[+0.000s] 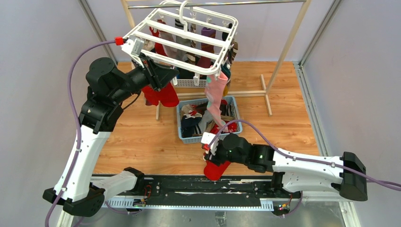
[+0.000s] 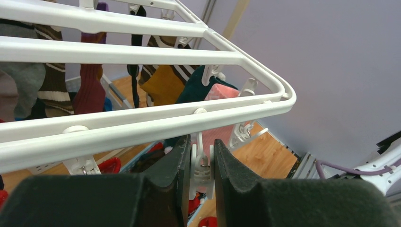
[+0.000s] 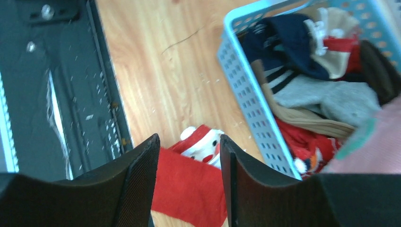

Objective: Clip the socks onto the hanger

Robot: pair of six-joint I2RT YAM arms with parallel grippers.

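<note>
A white rack-shaped hanger (image 1: 187, 40) is up at the left, with socks clipped around it. At its front bar, my left gripper is shut on a white clip (image 2: 202, 175), with no sock visible in that clip. A pink sock (image 1: 215, 92) hangs from the near right corner. Low in front of the basket, my right gripper is open. Beyond its parted fingers (image 3: 142, 165) shows a red sock (image 3: 189, 184) with a white patterned end; whether it touches the floor I cannot tell.
The blue basket (image 1: 179, 125) holds several more socks on the wooden floor. A rail (image 1: 260, 2) on a wooden stand (image 1: 291, 38) spans the back. Bare floor (image 1: 293, 127) lies to the right. The pink sock hangs close over the basket.
</note>
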